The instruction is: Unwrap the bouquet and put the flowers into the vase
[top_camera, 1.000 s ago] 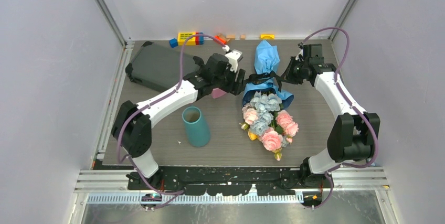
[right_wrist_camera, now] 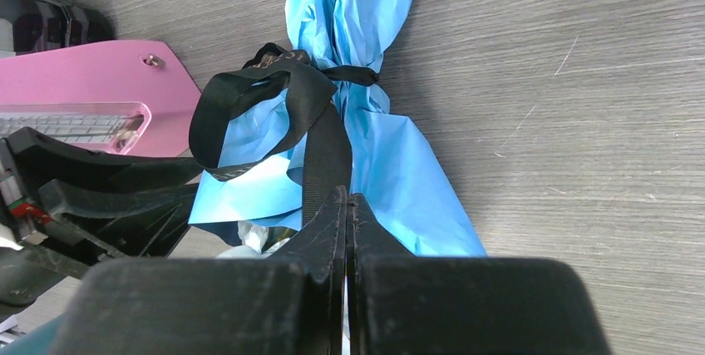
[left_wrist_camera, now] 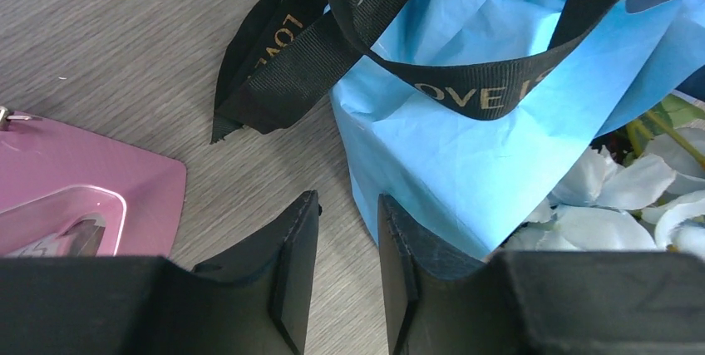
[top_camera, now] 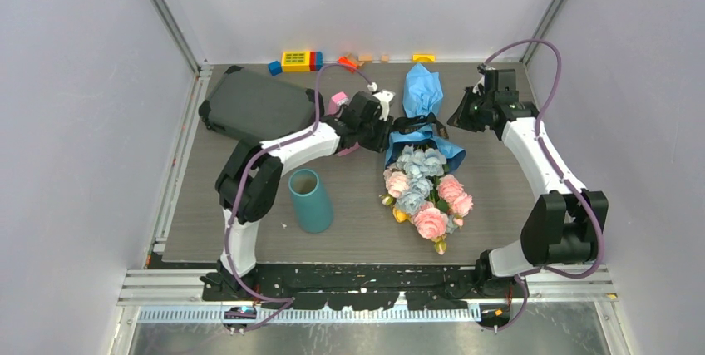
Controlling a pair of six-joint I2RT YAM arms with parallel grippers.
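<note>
The flower bouquet (top_camera: 428, 197) lies on the table, blooms toward the front, in blue wrapping (top_camera: 422, 89) tied with black ribbon (right_wrist_camera: 324, 147). The teal vase (top_camera: 311, 205) stands upright left of it. My left gripper is at the wrapping's left side, fingers slightly apart, with table showing between them and nothing visibly held. My right gripper is shut, above the ribbon and wrapping at the right side, with nothing visible held.
A grey case (top_camera: 253, 106) lies back left, partly behind the left arm. A pink object (left_wrist_camera: 125, 164) is beside the left gripper. Toy blocks (top_camera: 296, 61) line the back edge. Bare table shows at the right.
My left gripper has moved slightly right and its arm has shifted. My right arm has moved slightly. The bouquet and vase look unchanged.
</note>
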